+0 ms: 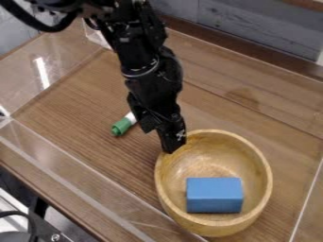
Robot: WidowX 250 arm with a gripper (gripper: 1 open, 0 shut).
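Observation:
My black gripper (167,133) hangs low over the wooden table, at the upper-left rim of a tan wooden bowl (178,214). Its fingertips are dark and tilted downward; it is open, with nothing visible held. A blue block (213,194) lies inside the bowl, toward its front. A small green and white tube (123,126) lies on the table left of the gripper, partly behind the arm.
The table (265,104) is clear to the right and behind the bowl. Clear plastic edging runs along the left and front-left edge, with dark cables beyond it at bottom left. A grey wall stands at the back.

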